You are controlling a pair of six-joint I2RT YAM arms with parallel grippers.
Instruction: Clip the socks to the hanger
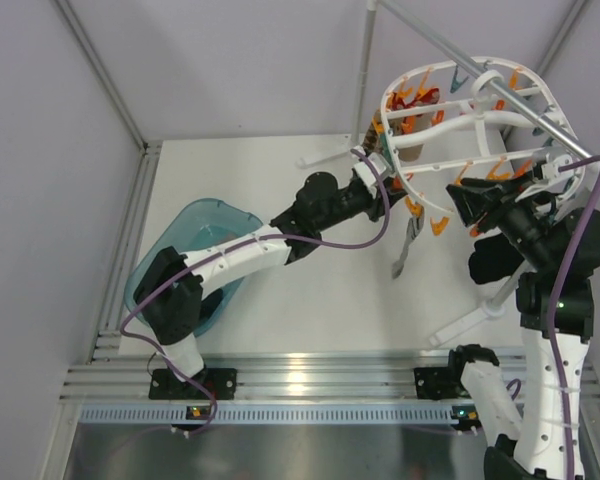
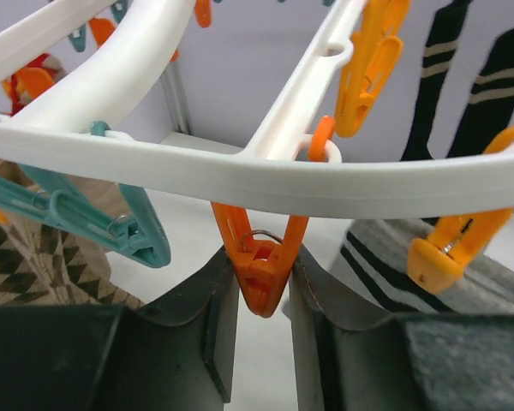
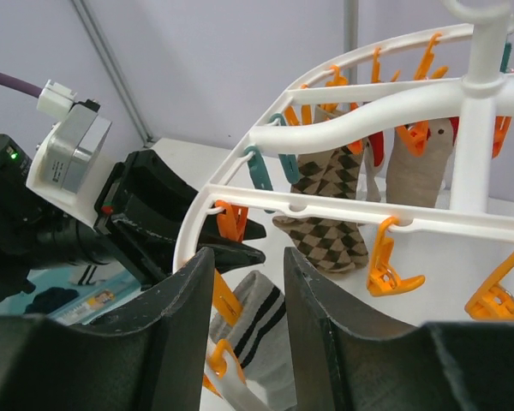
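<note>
My left gripper is shut on an orange clip hanging from the white rim of the hanger; in the top view it is at the hanger's left side. My right gripper, at the hanger's right side, has its fingers apart with nothing visible between them. A grey striped sock hangs below the hanger near the left gripper. Brown checkered socks and other socks hang from clips farther back. Black striped socks show in the left wrist view.
A teal basin with dark items sits at the left of the white table. A dark bundle is at right below the hanger. The hanger's stand pole rises behind; the table's middle front is clear.
</note>
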